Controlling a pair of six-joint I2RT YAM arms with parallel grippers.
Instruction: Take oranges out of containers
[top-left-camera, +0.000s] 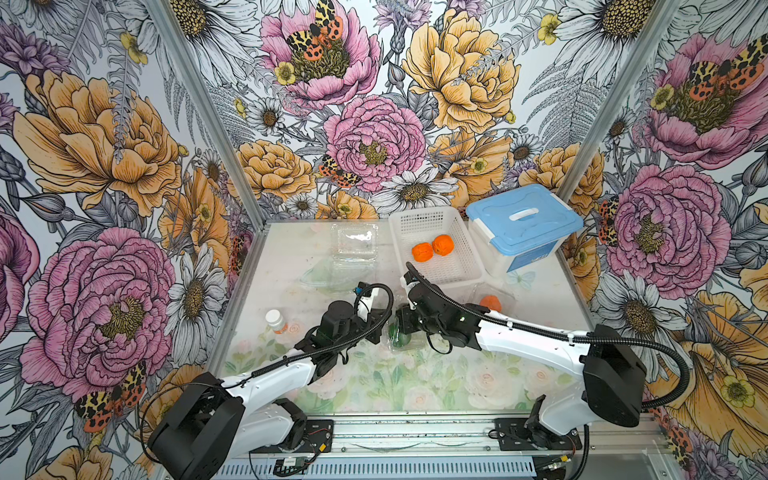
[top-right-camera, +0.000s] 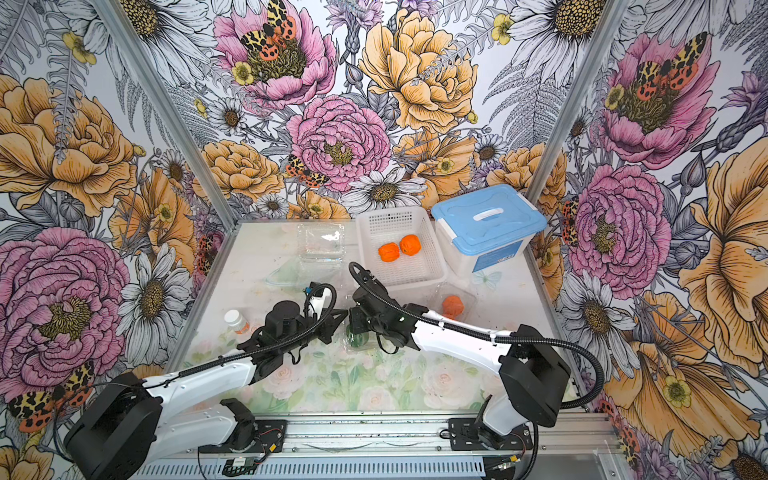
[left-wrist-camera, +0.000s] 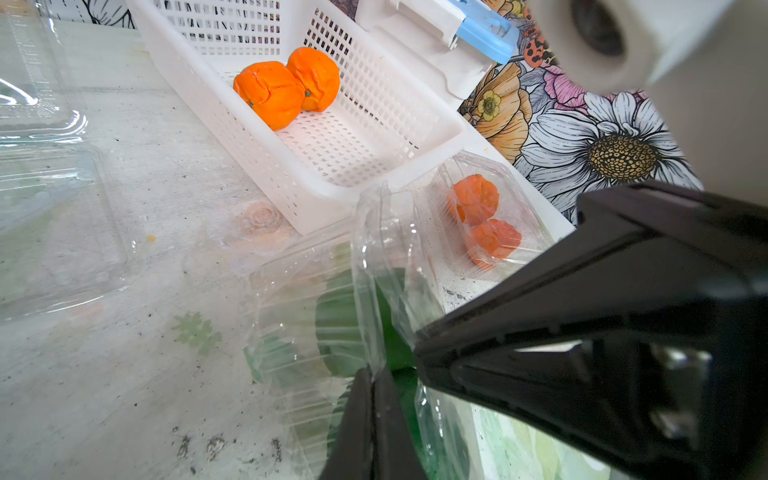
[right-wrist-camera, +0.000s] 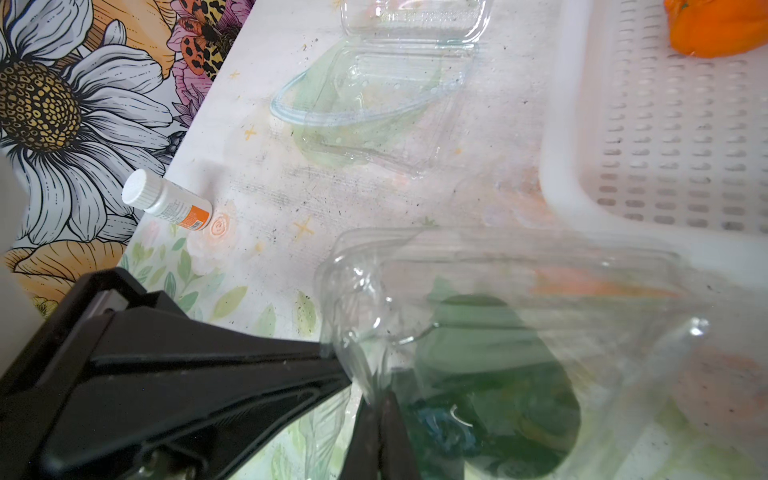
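Observation:
Between the two arms lies a clear plastic container (left-wrist-camera: 300, 320) with dark green (right-wrist-camera: 496, 384) showing in or through it. My left gripper is shut at the container's rim; whether thin plastic sits between its fingertips is unclear. From the other side my right gripper is shut too, its tips touching the plastic near a corner. Two oranges (left-wrist-camera: 268, 92) rest in the white basket (left-wrist-camera: 216, 120). Two more orange fruits (left-wrist-camera: 477, 198) sit inside a clear container (left-wrist-camera: 524, 212) right of the basket.
An empty clear container (top-left-camera: 354, 240) lies at the back left. A white bottle (top-left-camera: 275, 320) stands at the left. The blue-lidded box (top-left-camera: 524, 216) is at the back right. The front of the table is clear.

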